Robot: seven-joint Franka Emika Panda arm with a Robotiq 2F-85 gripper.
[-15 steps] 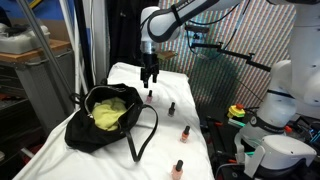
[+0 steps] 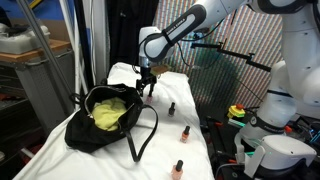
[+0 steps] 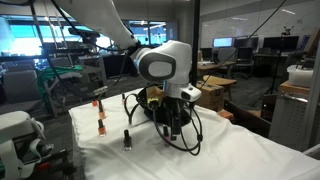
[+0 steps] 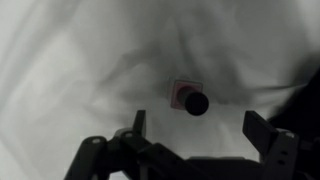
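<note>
My gripper stands open, its two dark fingers wide apart. A small pinkish bottle with a black cap shows on the white cloth ahead of the gap, seen from above. Nothing is held. In exterior view 1 the gripper hangs low over the far part of the table, close to that bottle. Exterior view 2 has the gripper in front of the black bag, which is partly hidden by the arm.
A black bag holding yellow cloth lies open at the left, its strap looping over the table. Other small bottles stand to the right: a dark one and pinkish ones. White cloth lies bare at the front.
The arm has come down and slightly left in exterior view 1, bringing the gripper lower towards the far bottle. The bag and the other bottles look unmoved.
</note>
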